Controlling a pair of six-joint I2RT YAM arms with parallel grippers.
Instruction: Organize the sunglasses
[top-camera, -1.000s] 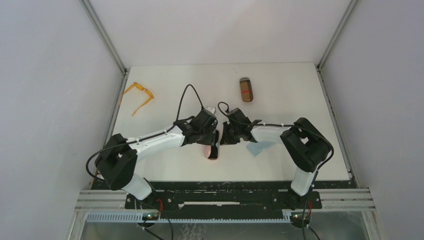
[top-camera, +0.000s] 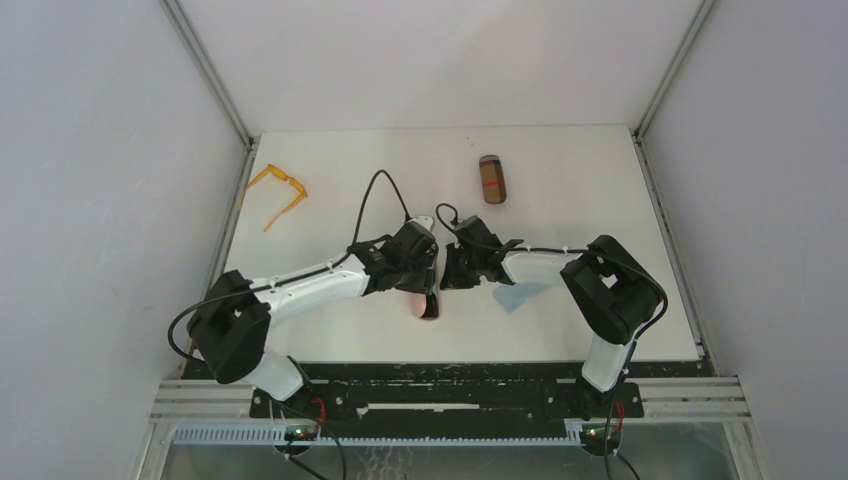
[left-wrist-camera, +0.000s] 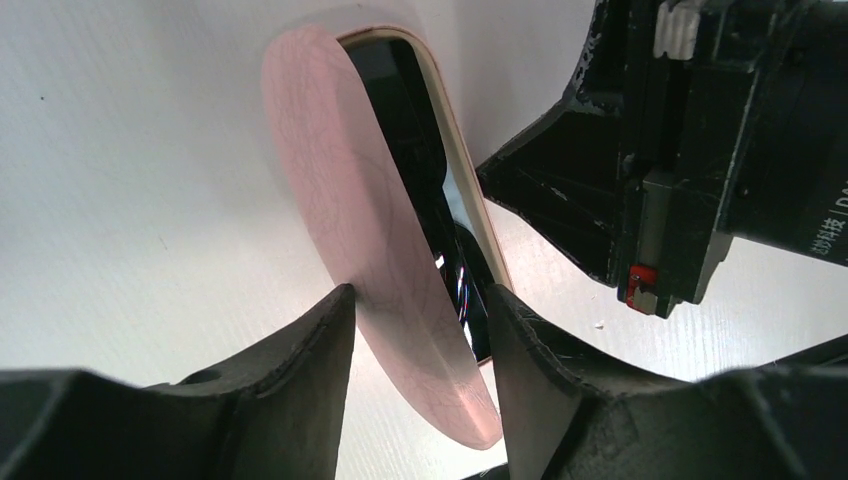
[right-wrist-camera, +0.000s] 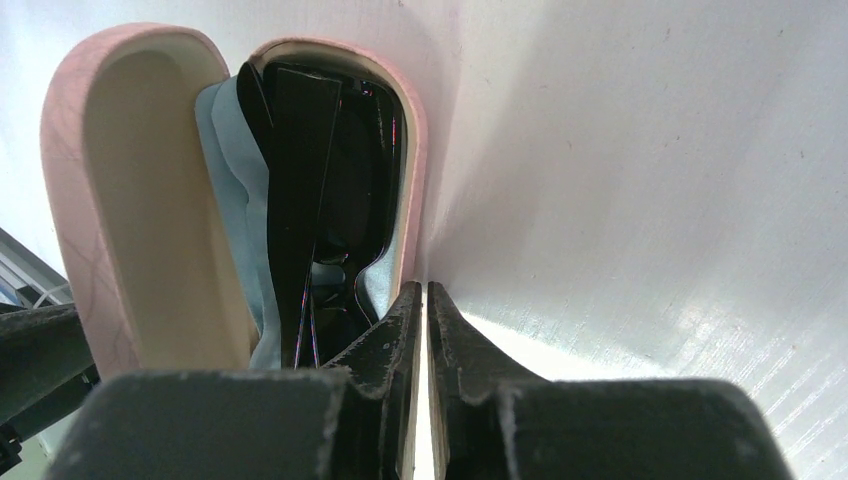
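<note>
A pink glasses case (left-wrist-camera: 360, 200) stands partly open on the table, its lid tilted over the opening. Dark sunglasses (right-wrist-camera: 298, 190) lie inside with a pale blue cloth (right-wrist-camera: 240, 190). In the left wrist view my left gripper is open, fingers on either side of the case, the left fingertip close against the lid. At the opposite side, my right gripper has only a narrow gap between its fingers, with nothing in it. Its fingertips are right beside the case's rim (right-wrist-camera: 415, 150); whether they press on it is unclear.
Orange glasses (top-camera: 285, 179) lie unfolded at the far left of the table. A brown case (top-camera: 492, 180) is at the back right. Under the right arm rests a light blue cloth (top-camera: 515, 296). Bare table surrounds these.
The left gripper has shifted slightly to the right, and the case's visible part with its dark opening has moved right too. The right arm looks unmoved in the top view.
</note>
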